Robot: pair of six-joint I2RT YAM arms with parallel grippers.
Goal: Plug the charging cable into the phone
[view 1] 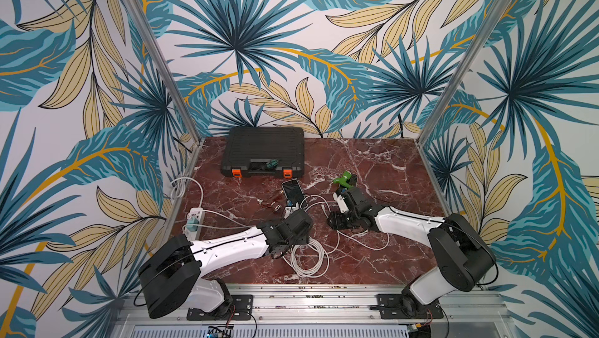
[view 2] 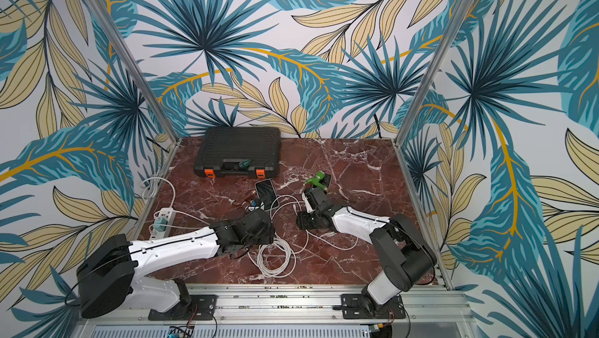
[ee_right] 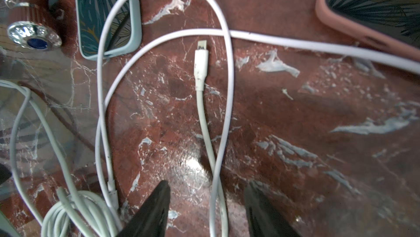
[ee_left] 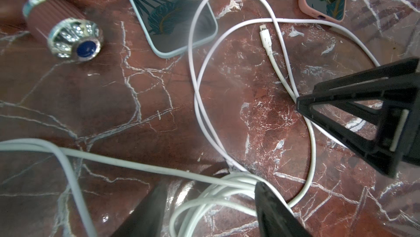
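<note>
A white cable lies looped on the red marble table, its small metal-tipped plug (ee_right: 201, 62) between a light-blue-cased phone (ee_left: 168, 16) and a pink-cased phone (ee_right: 371, 7). A coil of cable (view 1: 307, 258) sits nearer the front. My left gripper hangs over the coil, fingers apart. My right gripper hovers below the plug in its wrist view, fingers apart over two cable strands; I see no grip on them.
A green object (view 1: 342, 179) lies on the pink phone. A shower-head-like fitting (ee_left: 61, 31) is left of the blue phone. A black case (view 1: 262, 149) stands at the back, a power strip (view 2: 161, 222) at the left.
</note>
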